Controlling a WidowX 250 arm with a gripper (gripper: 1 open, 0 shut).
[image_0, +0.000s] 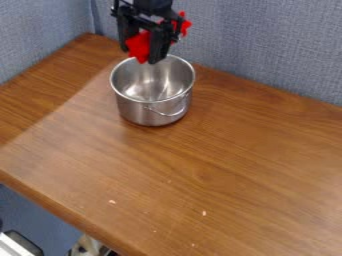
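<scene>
My black gripper (150, 38) hangs at the top of the view, shut on a red object (138, 46), whose shape is partly hidden by the fingers. It is directly over the steel pot (155, 100), at its back rim. The pot stands upright on the wooden table, its wire handle down along the front side.
The wooden table (241, 170) is bare to the right and in front of the pot. Grey fabric walls (261, 50) bound it at the back and left. A dark gap with some hardware shows past the near left edge.
</scene>
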